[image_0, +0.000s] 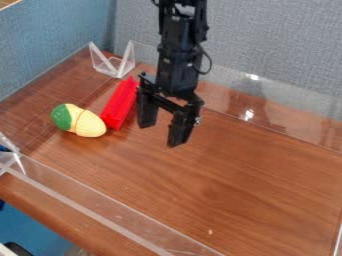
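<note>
My black gripper (164, 118) hangs over the middle of the wooden floor, fingers spread open and pointing down, nothing visible between them. Just left of it a red elongated object (120, 102) lies toward the back. Further left and nearer lies a yellow toy (86, 122) with a green end.
A clear plastic piece (111, 62) stands in the back left corner. Clear barriers (134, 216) border the floor (241, 190), whose right and front middle are bare. A partly hidden white and blue item sits at the left edge.
</note>
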